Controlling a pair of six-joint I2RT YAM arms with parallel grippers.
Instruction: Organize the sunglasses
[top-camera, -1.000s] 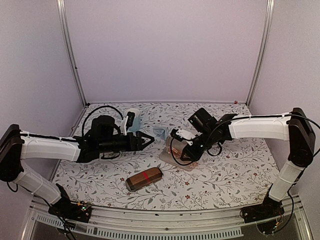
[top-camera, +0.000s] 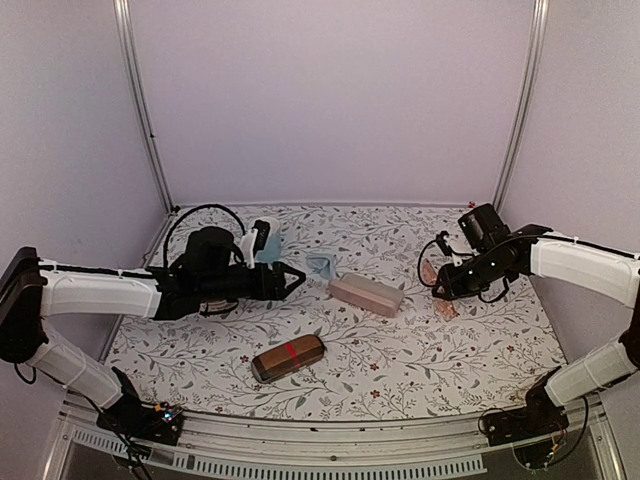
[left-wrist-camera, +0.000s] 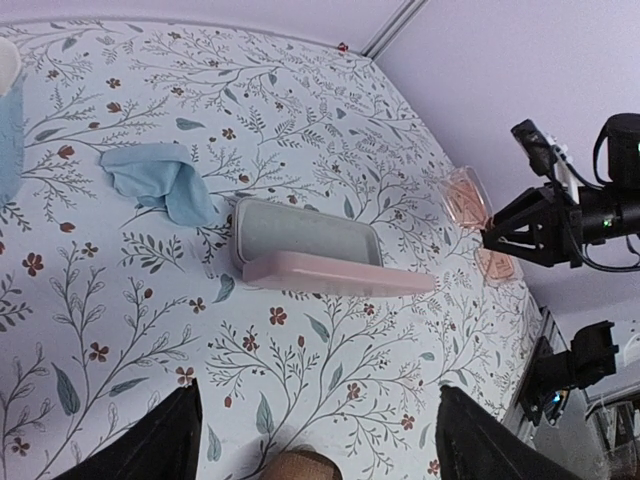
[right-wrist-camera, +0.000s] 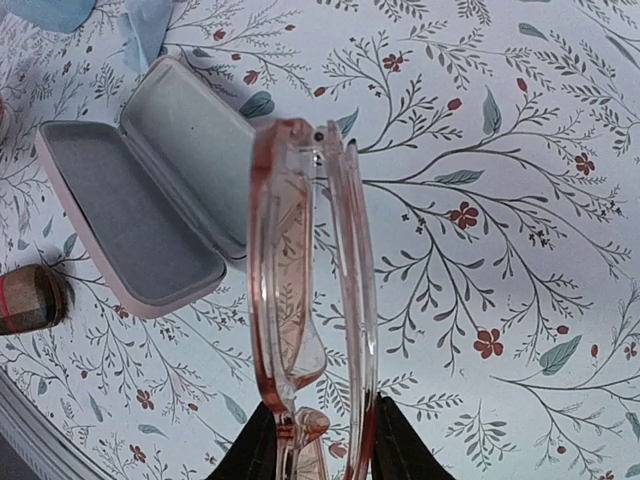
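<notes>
Pink translucent sunglasses (right-wrist-camera: 285, 250) hang in my right gripper (top-camera: 447, 287), which is shut on them at the right side of the table. The open pink case (top-camera: 365, 296) with grey lining lies empty near the middle, left of the sunglasses, as the right wrist view shows. A light blue cloth (left-wrist-camera: 165, 180) lies just behind the case. My left gripper (top-camera: 290, 282) hangs open over the left part of the table, nothing between its fingers.
A brown case with a red band (top-camera: 288, 357) lies at the front left. A blue object (left-wrist-camera: 8, 140) stands at the back left, partly hidden. The back and front right of the flowered table are clear.
My right gripper has moved right with the sunglasses, away from over the pink case, which now shows uncovered. The left arm is where it was.
</notes>
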